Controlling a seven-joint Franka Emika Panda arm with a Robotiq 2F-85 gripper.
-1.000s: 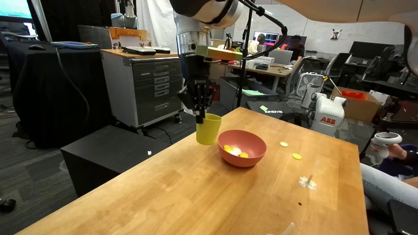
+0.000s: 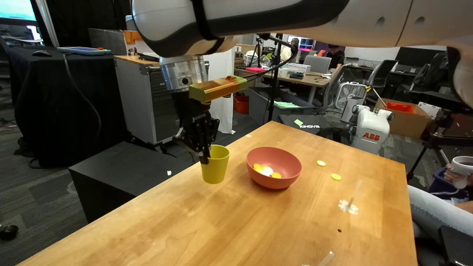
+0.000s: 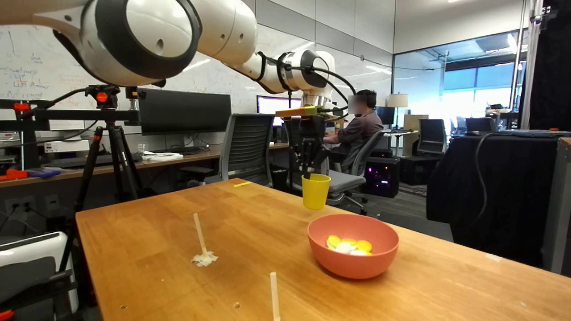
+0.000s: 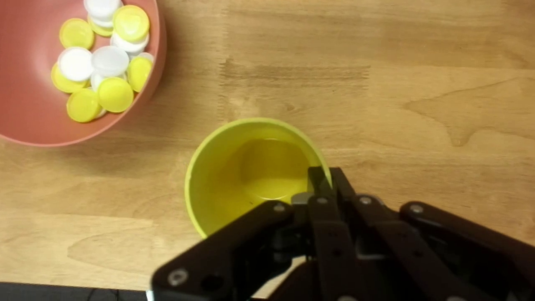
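Note:
My gripper is shut on the rim of a yellow cup, one finger inside the wall and one outside. The cup is upright and looks empty in the wrist view. In exterior view 2 the cup is at the table's far edge, behind the bowl. Whether its base touches the table, I cannot tell. Beside it, apart from the cup, sits a salmon-red bowl holding several yellow and white discs.
Two yellow discs lie loose on the wooden table beyond the bowl. Thin upright sticks stand on the table, one with a taped base. The table's near part in exterior view 1 is clear.
In exterior view 1 the gripper and cup have moved left and lower, away from the bowl. The cup is still gripped, and the bowl has stayed in place.

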